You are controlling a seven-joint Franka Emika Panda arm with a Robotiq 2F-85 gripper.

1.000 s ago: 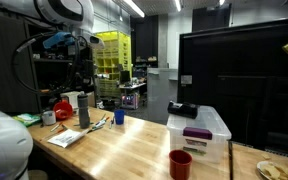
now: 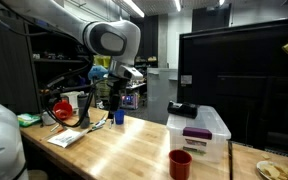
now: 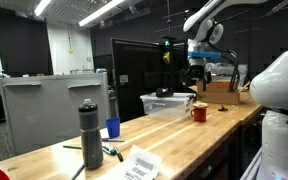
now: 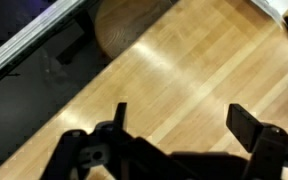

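Note:
My gripper stands open over bare wooden table, its two black fingertips wide apart and nothing between them. In exterior view 1 the gripper point(image 2: 116, 96) hangs above the table's left part, in front of the grey bottle and near the blue cup point(image 2: 119, 117) in the picture. A red mug point(image 2: 180, 164) stands upright at the near edge, well right of the gripper. The tall grey bottle point(image 3: 91, 135) shows clearly in exterior view 2, near the blue cup point(image 3: 113, 127). No object shows between the fingers in the wrist view.
A clear plastic bin point(image 2: 213, 132) with dark items stands at the back right. A plate of food point(image 2: 277, 170) lies farther right. White paper point(image 2: 66, 138) and several pens lie at the left. The middle of the table is free.
The arm has swung right and reached lower over the table, bringing the gripper in front of the grey bottle. The objects on the table appear unmoved.

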